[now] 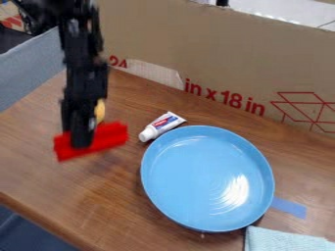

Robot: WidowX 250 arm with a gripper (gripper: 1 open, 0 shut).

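My black gripper (81, 132) is low over the wooden table at the left, shut on a red object (108, 138), which is blurred and lies crosswise under it. Partly hidden behind the gripper is a yellow round object (98, 113). A white toothpaste tube (163, 125) lies to the right of the red object. A blue plate (190, 181) sits on the right part of the table.
A cardboard box (236, 69) stands along the back, with a grey padded edge (26, 74) at the left. A light blue cloth (281, 240) lies at the front right. The table's front left (105, 206) is bare.
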